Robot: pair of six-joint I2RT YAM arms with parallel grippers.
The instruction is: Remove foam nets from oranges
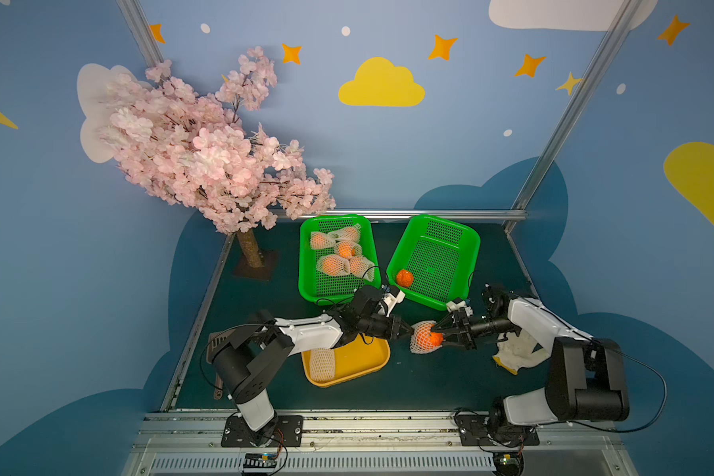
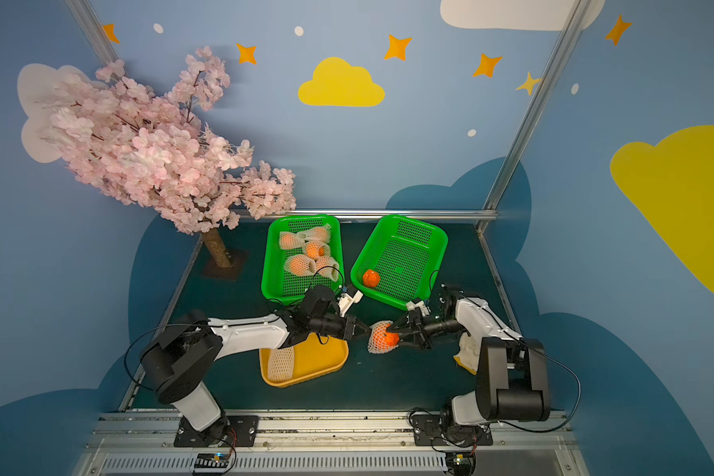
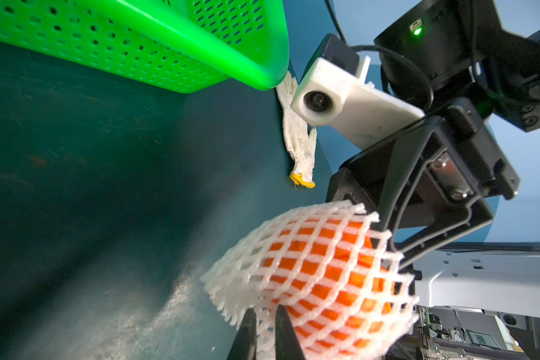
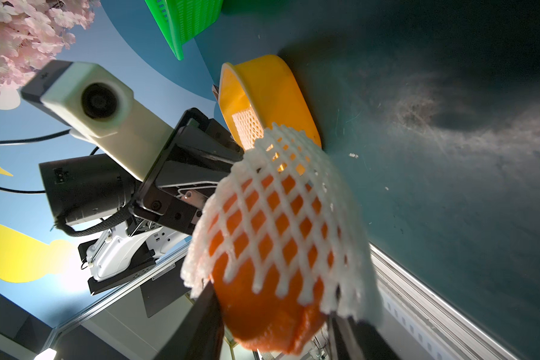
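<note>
An orange in a white foam net [image 1: 425,336] hangs over the table between my grippers. My right gripper is shut on the orange at its bare end, where the net stops. My left gripper is at the net's other end, its fingertips close together at the mesh; whether they pinch it is unclear. Several netted oranges [image 1: 333,265] lie in the left green basket [image 1: 304,269], and a bare orange [image 1: 404,277] sits in the right green basket [image 1: 466,261]. A foam net [image 1: 322,365] lies in the yellow tray [image 1: 361,368].
A white glove [image 3: 297,138] lies at the table's right side, below the right arm. A blossom tree [image 1: 252,254] stands at the back left. The baskets are behind both grippers, the yellow tray under the left arm.
</note>
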